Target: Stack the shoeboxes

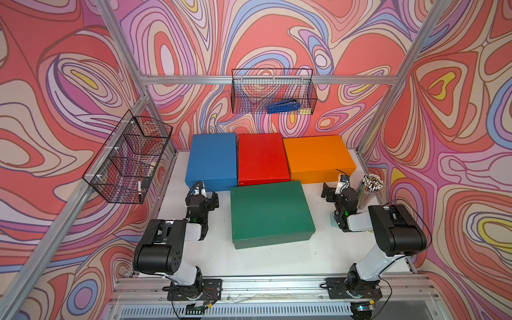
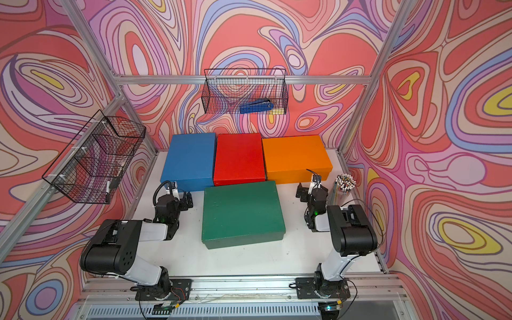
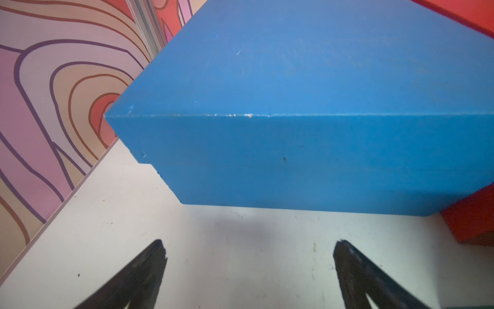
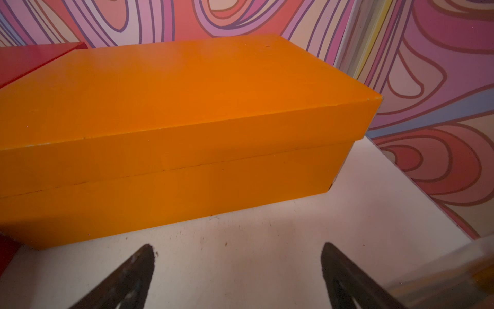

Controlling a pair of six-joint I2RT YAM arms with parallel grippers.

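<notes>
Four shoeboxes lie flat on the white table (image 1: 272, 261): blue (image 1: 210, 160), red (image 1: 261, 157) and orange (image 1: 319, 157) side by side at the back, green (image 1: 271, 210) in front of them at the centre. My left gripper is open and empty, low in front of the blue box's near face (image 3: 283, 159). My right gripper stands open and empty, facing the orange box's front (image 4: 205, 190). None of the boxes rests on another.
Wire baskets hang on the back (image 1: 273, 93) and left (image 1: 128, 160) frame. A container of white-tipped sticks (image 1: 371, 184) stands at the right edge beside the right gripper. Bare table shows either side of and in front of the green box.
</notes>
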